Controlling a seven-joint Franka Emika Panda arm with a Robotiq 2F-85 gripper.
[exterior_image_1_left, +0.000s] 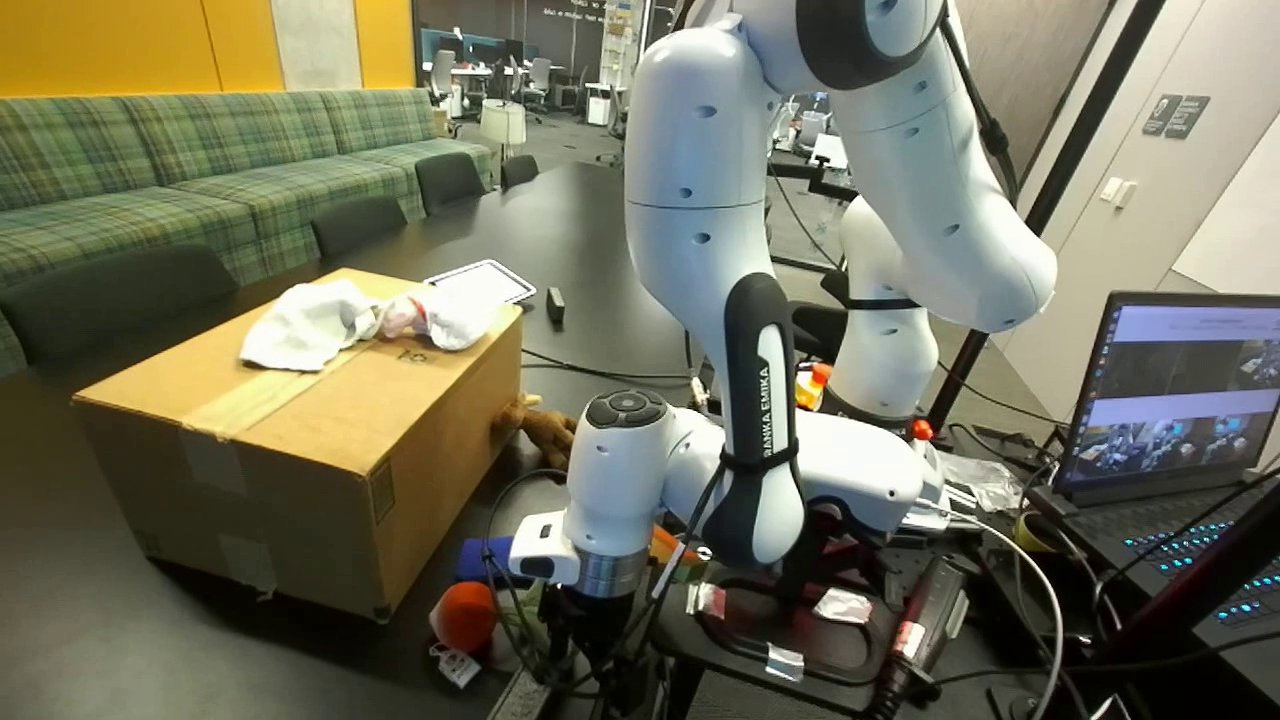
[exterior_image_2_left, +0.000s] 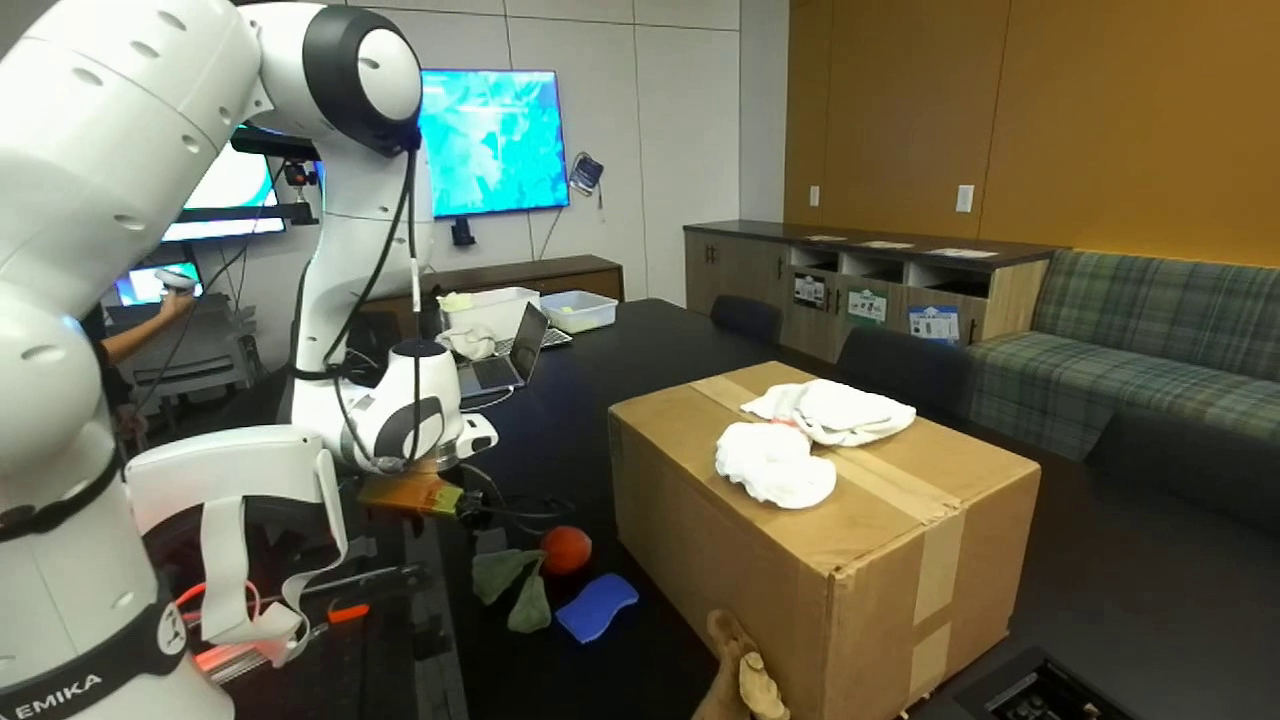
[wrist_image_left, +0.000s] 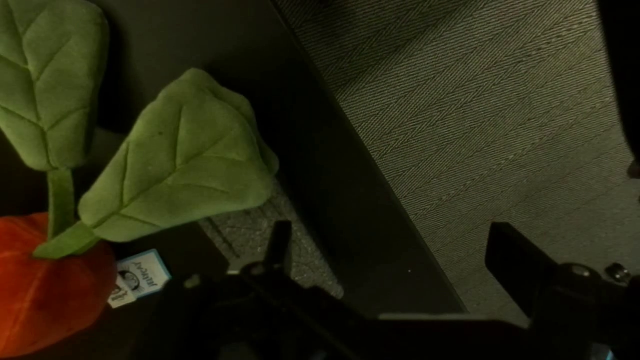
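My gripper is open, its dark fingers (wrist_image_left: 510, 255) wide apart at the table's edge with nothing held between them. In the wrist view, an orange-red plush (wrist_image_left: 45, 288) with green leaves lies to the left of the fingers, one leaf reaching close to the left finger. Exterior view 1 has the same plush (exterior_image_1_left: 465, 616) beside the low, downward-pointing hand; the fingertips are hard to make out there. A blue cloth-like piece (exterior_image_2_left: 596, 606) lies near the plush. On top of a large cardboard box (exterior_image_2_left: 720, 540) rest white cloths (exterior_image_2_left: 828, 412).
A brown plush limb (exterior_image_2_left: 726, 678) lies against the box. A white headset (exterior_image_2_left: 228, 468) stands by the arm's base. Cables (exterior_image_1_left: 600, 370) cross the table behind the hand. Farther along, the tabletop (exterior_image_1_left: 564, 228) is mostly clear.
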